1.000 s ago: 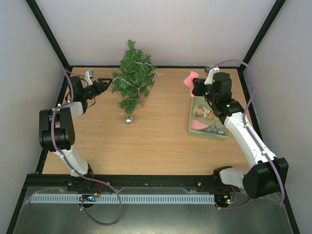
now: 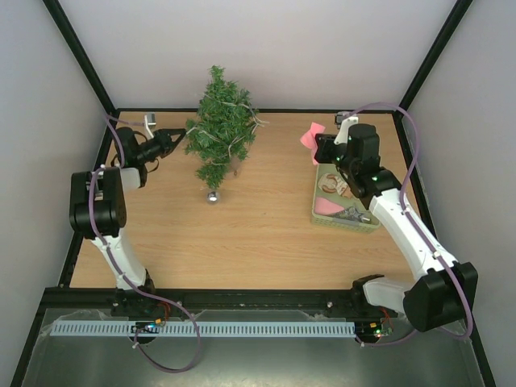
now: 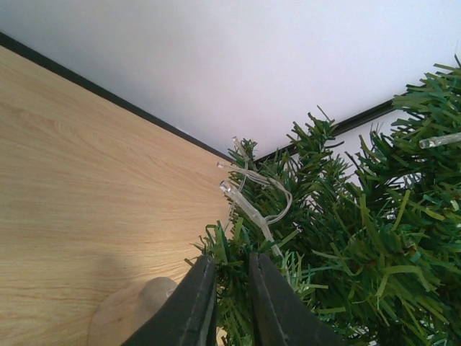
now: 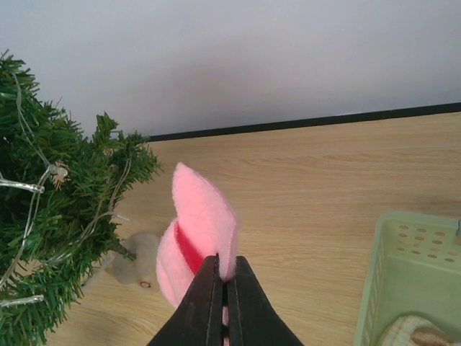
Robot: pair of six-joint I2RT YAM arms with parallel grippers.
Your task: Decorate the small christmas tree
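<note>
The small tree (image 2: 218, 129), wound with clear string lights, stands at the back middle, with a silver ball (image 2: 213, 196) at its front edge. My left gripper (image 2: 181, 135) is at the tree's left side; in the left wrist view its fingers (image 3: 202, 303) are slightly apart at a branch, and I cannot tell whether anything is between them. My right gripper is shut on a pink felt ornament (image 4: 202, 216), held to the right of the tree above the basket's back.
A pale green basket (image 2: 347, 226) at the right holds a pink piece, a silver star and round beige ornaments. The middle and front of the table are clear.
The left arm has shifted slightly, its body moving a little to the right. The right arm and the pink ornament have barely moved.
</note>
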